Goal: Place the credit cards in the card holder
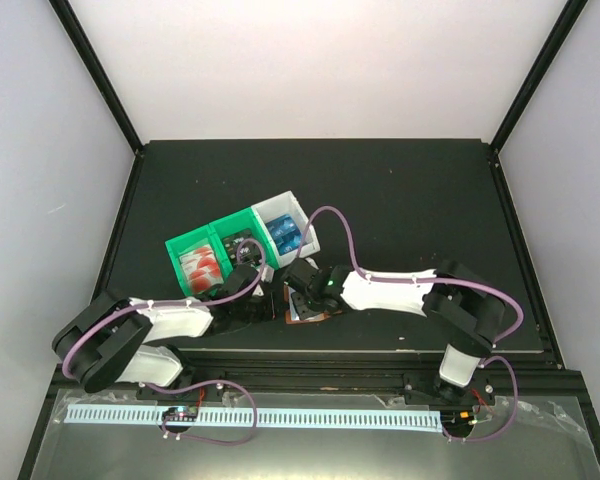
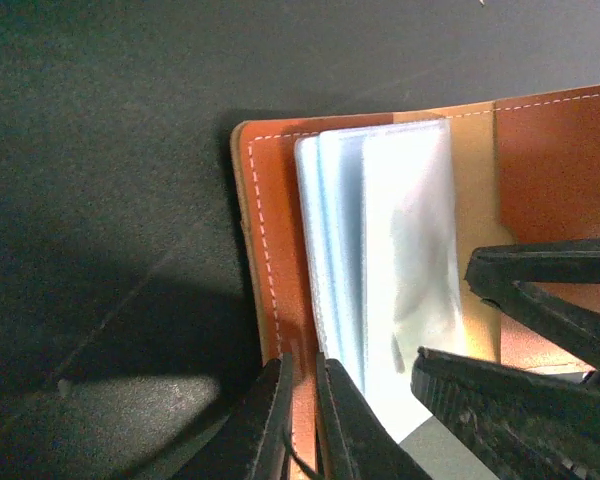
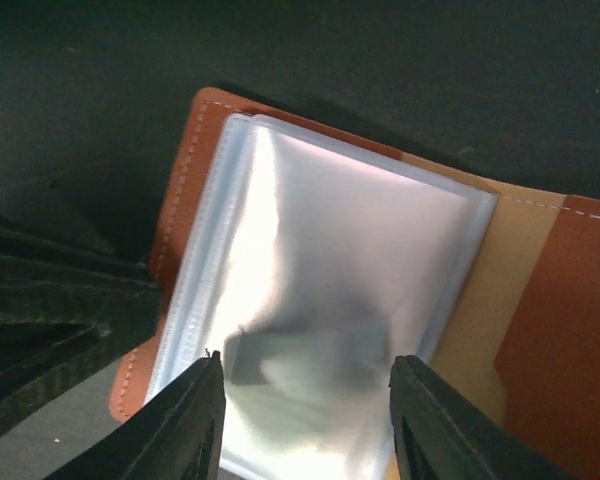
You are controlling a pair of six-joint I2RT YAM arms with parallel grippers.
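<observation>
The brown card holder (image 2: 268,250) lies spread on the black table, its clear sleeves (image 3: 310,240) facing up and empty-looking. At its left edge my left gripper is shut with the cover's border under its fingertips. Over the sleeves stands my right gripper, partly open, its fingers (image 3: 205,410) apart with only clear plastic showing between them. In the top view both arms hide much of the holder (image 1: 292,318). Credit cards sit in the tray: red-and-white ones (image 1: 201,268), dark ones (image 1: 242,243) and blue ones (image 1: 284,234).
Behind the grippers is the tray, with green compartments (image 1: 212,228) and a white one (image 1: 272,206). Close in front of the holder runs the table's front edge. The table's back and right side (image 1: 420,210) are clear.
</observation>
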